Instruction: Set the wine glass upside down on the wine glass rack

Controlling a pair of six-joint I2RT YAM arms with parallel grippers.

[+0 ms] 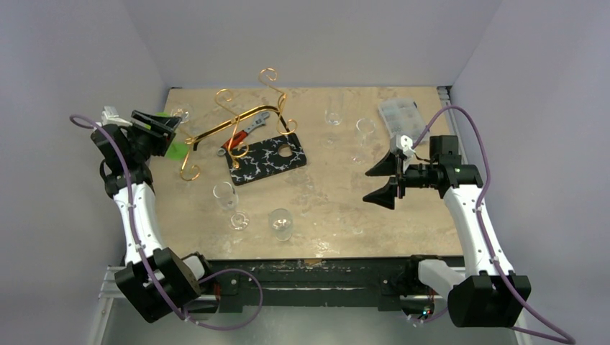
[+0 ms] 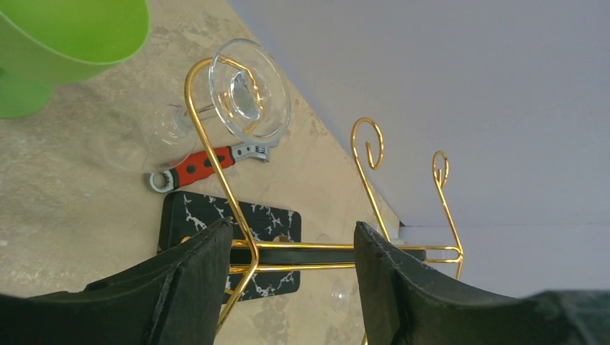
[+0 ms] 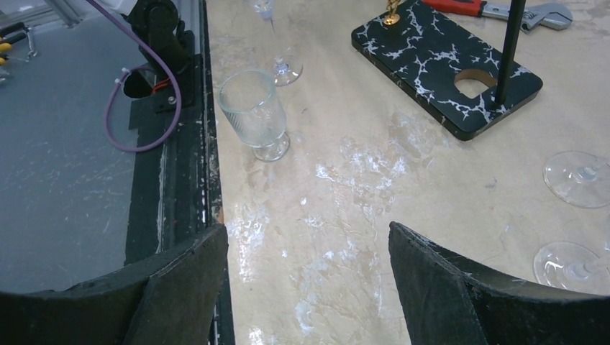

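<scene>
A clear wine glass [image 2: 277,108] hangs upside down in the loop of the gold wine glass rack [image 1: 210,134], its foot resting on the wire and its bowl below. In the top view its foot shows faintly at the rack's far left end. Beside that end, my left gripper is open, clear of the glass, with a rack wire showing between its fingers. My right gripper [image 1: 380,188] stands open and empty over the right part of the table. The rack's black marbled base [image 1: 267,157] lies on the table.
Loose glasses stand or lie about: a tumbler-like goblet [image 3: 253,115], a stemmed glass [image 1: 225,194] at front left, and others at back right. A clear plastic box [image 1: 404,117] sits at back right. A red wrench [image 2: 194,170] lies behind the base; a green cup [image 2: 72,36] is at left.
</scene>
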